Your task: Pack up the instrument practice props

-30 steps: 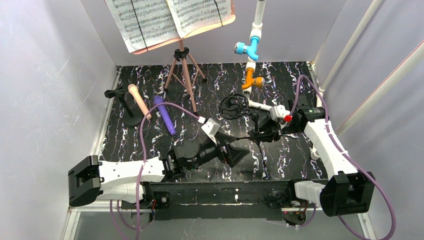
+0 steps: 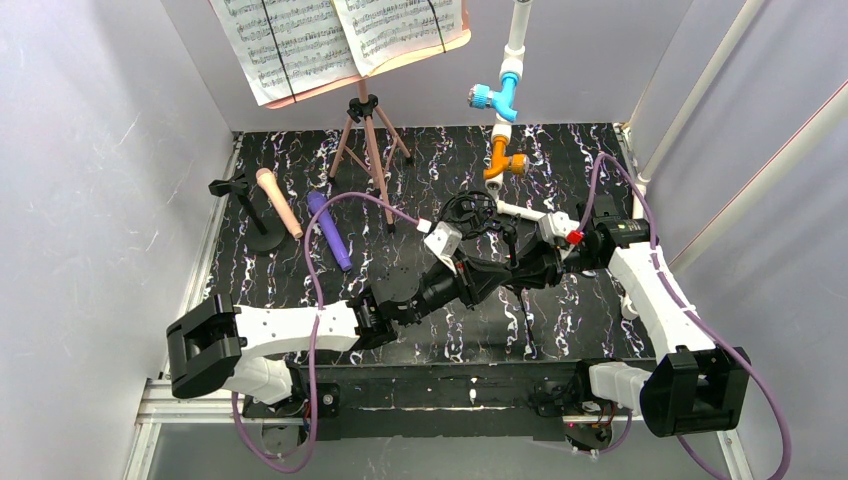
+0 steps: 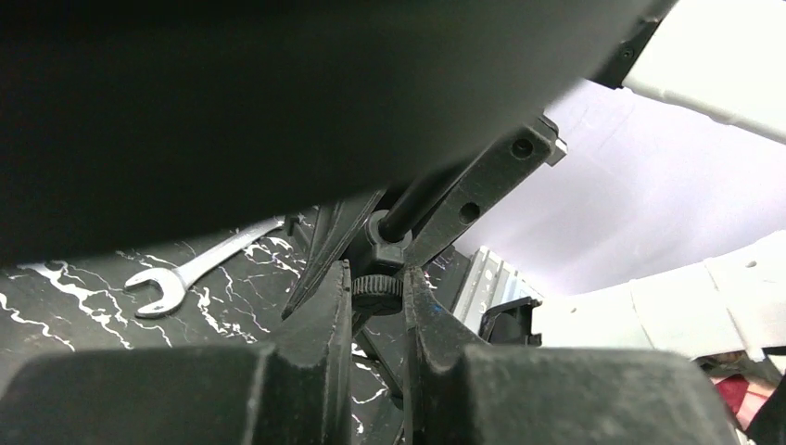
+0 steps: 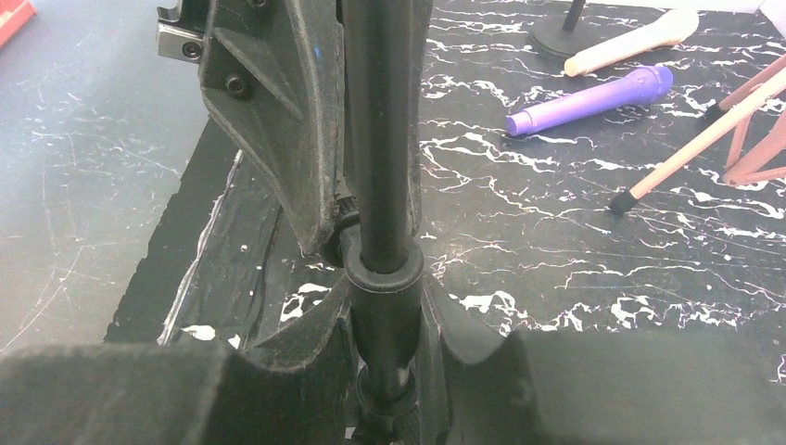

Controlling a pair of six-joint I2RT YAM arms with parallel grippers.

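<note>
A black stand with a coiled top (image 2: 467, 210) is upright at centre, between my two grippers. My right gripper is shut on its black shaft, just below a collar. My left gripper has its fingertips on either side of a ribbed black knob (image 3: 376, 289) on the stand; whether they grip it firmly I cannot tell. A purple microphone (image 2: 330, 230) and a beige one (image 2: 279, 200) lie at the left beside a small black stand (image 2: 262, 235). A steel wrench (image 3: 199, 269) lies on the floor in the left wrist view.
A music stand (image 2: 370, 150) with sheet music (image 2: 280, 40) stands at the back. White pipes with blue (image 2: 503, 95) and orange (image 2: 500, 155) valves are behind the coiled stand. The marble surface is clear between microphones and centre.
My left arm has moved right and up toward the stand, its gripper now close against my right one at the knob. The right arm has barely moved.
</note>
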